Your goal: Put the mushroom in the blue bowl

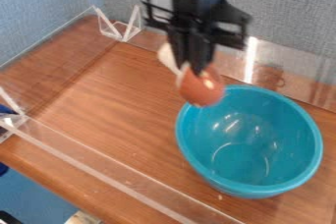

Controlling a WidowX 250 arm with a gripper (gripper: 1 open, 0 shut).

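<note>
The mushroom [201, 87], with a reddish-orange cap and a pale stem, is held in my gripper [194, 63], whose dark fingers are shut on it. It hangs in front of the upper left rim of the blue bowl [195, 149], cap downward and tilted. The bowl stands on the wooden surface at the right and looks empty inside. Part of the mushroom's stem is hidden behind the fingers.
Bare wooden table [105, 100] spreads out left of the bowl. A clear plastic bracket [118, 27] stands at the back left, and another at the left edge. Clear low walls border the table, with a grey wall behind.
</note>
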